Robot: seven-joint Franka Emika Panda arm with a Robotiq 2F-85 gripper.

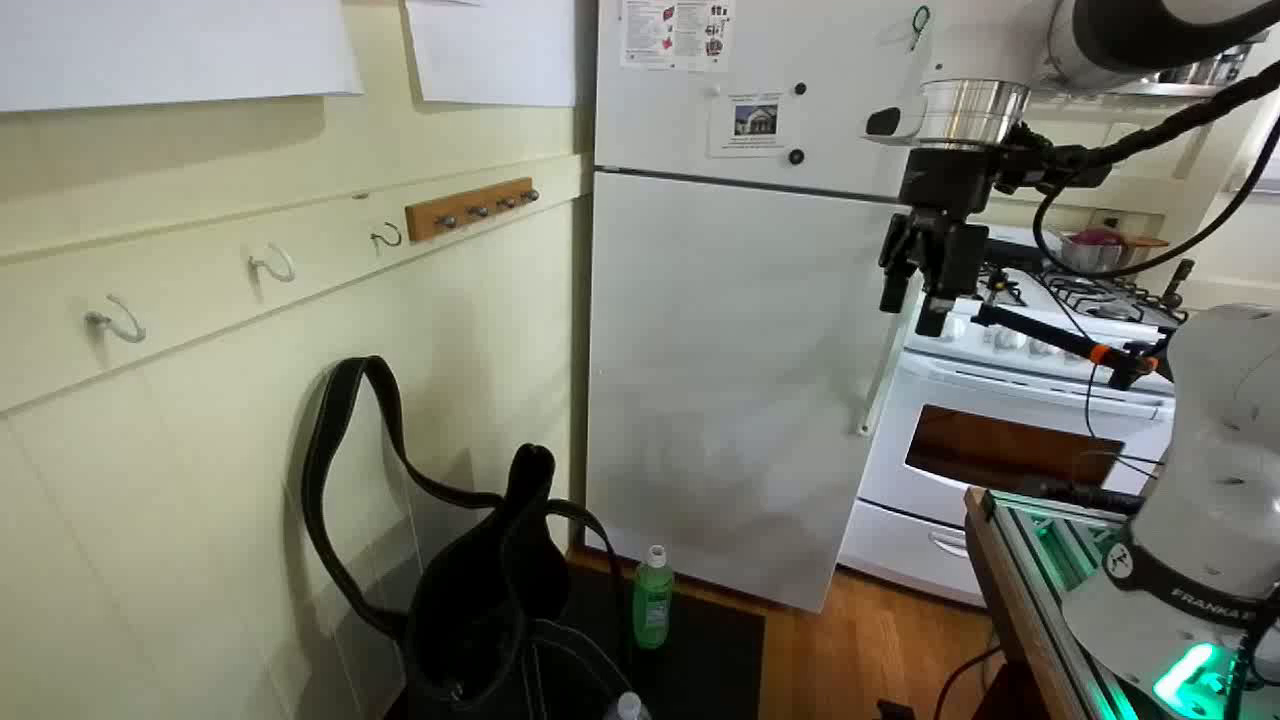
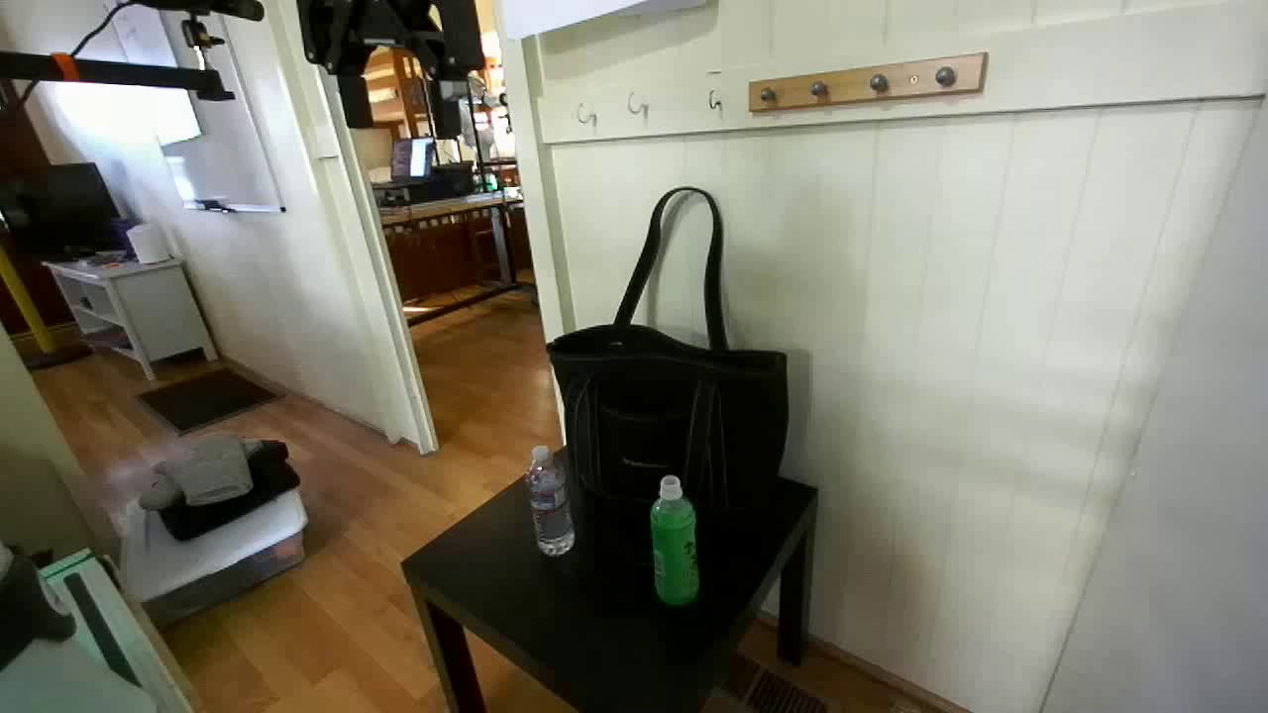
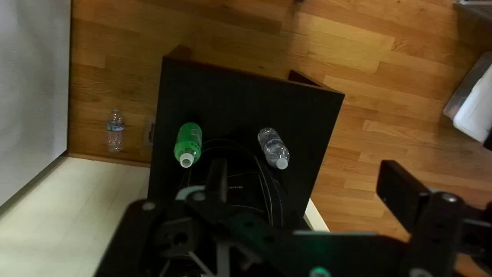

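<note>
My gripper [image 1: 912, 306] hangs high in front of the fridge, pointing down. Its fingers stand apart with nothing between them, as the wrist view also shows. A black tote bag [image 2: 666, 410] rests upright on a small black table [image 2: 511, 582] by the wall, one strap raised. In front of the bag stand a green bottle [image 2: 675, 549] and a clear water bottle [image 2: 550, 505], the green one nearer the fridge. From above, the green bottle [image 3: 188, 142] and the clear bottle [image 3: 274, 147] appear beyond the fingers; part of the bag is hidden behind my gripper.
On the wall are separate hooks [image 1: 274, 264] and a wooden peg rack [image 1: 474, 208], all bare. The fridge [image 1: 732, 384] stands beside the table. Another clear bottle [image 3: 115, 131] is on the floor between them. A plastic bin [image 2: 220, 553] with clothes sits on the floor.
</note>
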